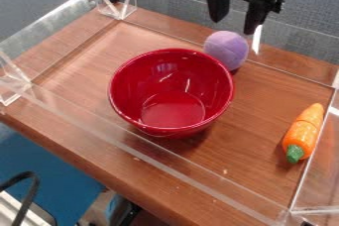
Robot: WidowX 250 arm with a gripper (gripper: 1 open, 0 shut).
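Note:
My black gripper (237,10) hangs at the top of the view, its two fingers apart with nothing between them, above and behind a purple ball-like object (225,48). That object rests on the wooden surface just behind a large red bowl (169,113), which is empty. An orange toy carrot (303,127) with a green tip lies at the right.
Clear plastic walls edge the wooden table (87,76) on several sides. Its left part and the area between bowl and carrot are bare. A blue floor and some dark equipment show at the lower left.

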